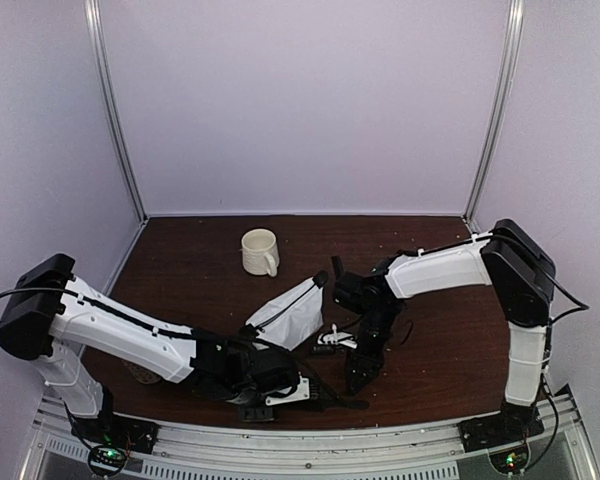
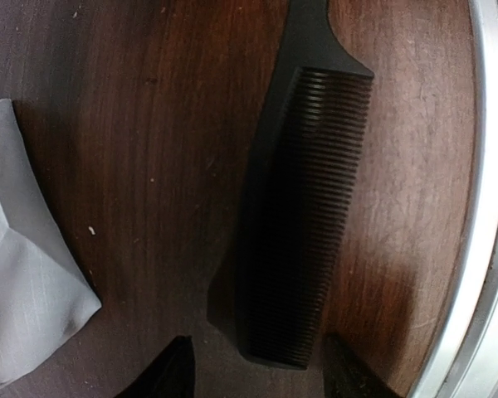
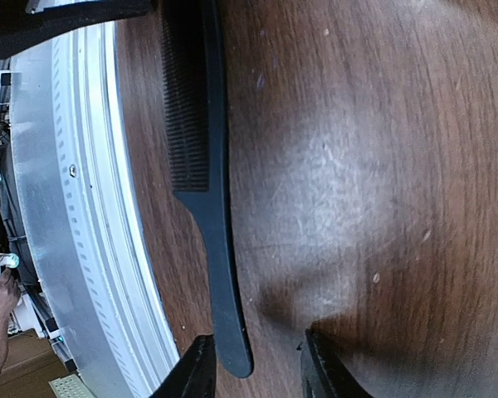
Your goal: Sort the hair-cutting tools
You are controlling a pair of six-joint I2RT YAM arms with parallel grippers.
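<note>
A black tail comb (image 2: 266, 207) lies along the table's front edge, its toothed end between my left gripper's fingertips, which stand apart. In the right wrist view the handle of the comb (image 3: 224, 290) reaches down between the open fingertips of my right gripper. Neither gripper is closed on it. A white cloth pouch (image 1: 285, 315) with a dark cord along its top lies behind my left gripper. A dark elongated item (image 1: 338, 270) lies behind the right arm, partly hidden.
A white mug (image 1: 259, 251) stands at the back middle. The metal table rim (image 2: 490, 166) runs close beside the comb. The back of the table is mostly clear.
</note>
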